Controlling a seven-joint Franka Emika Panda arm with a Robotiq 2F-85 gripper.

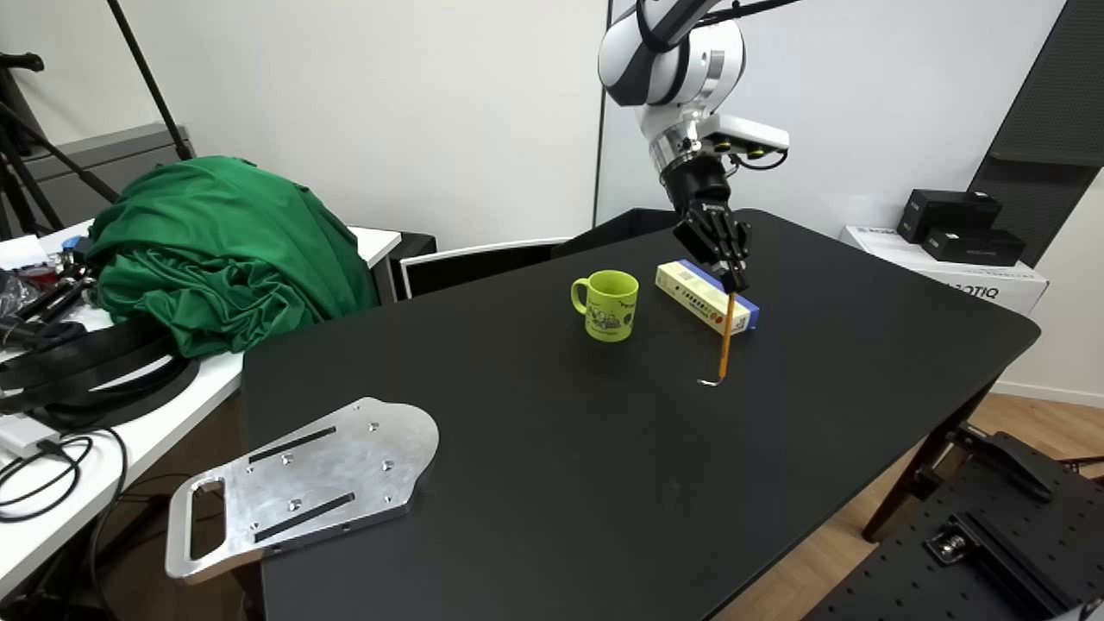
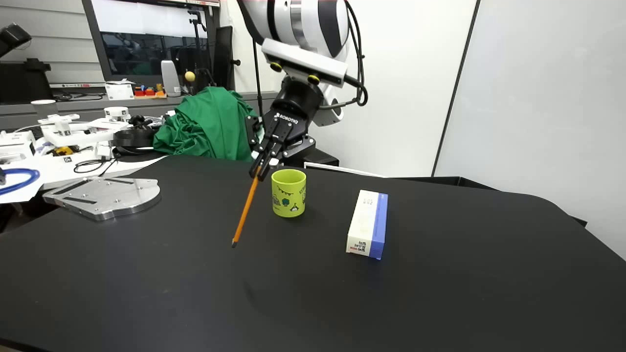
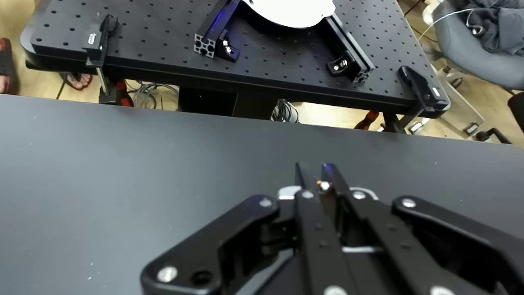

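Observation:
An orange stick with a bent metal tip [image 1: 725, 341] hangs tip-down from my gripper [image 1: 736, 281], whose fingers are shut on its upper end. A small pale piece shows at its lower end in exterior view 1. In exterior view 2 the stick [image 2: 244, 212] slants down to the left and its metal tip looks dark, seemingly above the table. That view has my gripper [image 2: 258, 172] just left of a lime-green mug [image 2: 288, 193], which stands upright. Seen from the wrist, a bit of orange and white sits between the tips of my gripper; most of the stick is hidden there.
A white-and-blue box [image 2: 360, 226] lies flat right of the mug. At the table's left end is a silver metal plate [image 1: 331, 471] with a handle. The black table [image 1: 580, 497] is bare in front. A perforated bench [image 3: 147, 34] stands beyond its edge.

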